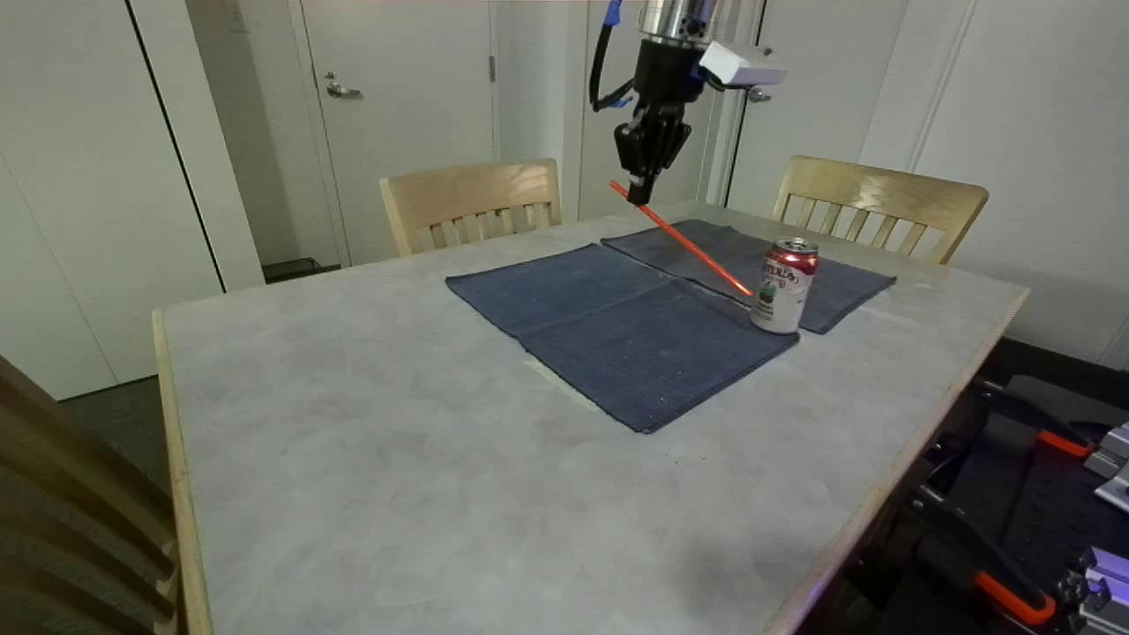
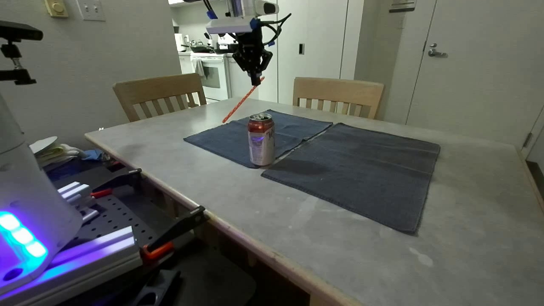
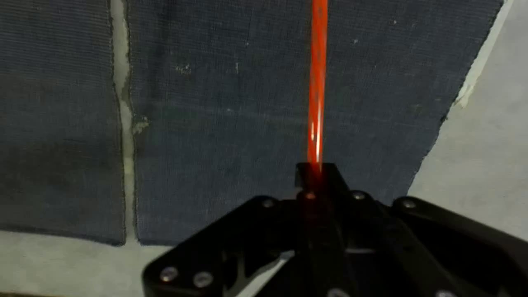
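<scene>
Pinched between the fingertips of my gripper is a thin red straw (image 3: 317, 84), which runs straight up the wrist view. In exterior view 1 my shut gripper (image 1: 639, 196) hangs above the far part of the table, and the straw (image 1: 693, 249) slants down to the right from it. A red and white soda can (image 1: 785, 286) stands upright at the edge of the dark cloths. From exterior view 2 the straw (image 2: 239, 104) is seen in the air, its lower end apart from the can (image 2: 261, 140).
Two dark blue cloths (image 1: 646, 339) lie side by side on the grey table (image 1: 370, 455) with a narrow gap between them. Wooden chairs (image 2: 336, 94) stand along the far edge. Most of the table is bare.
</scene>
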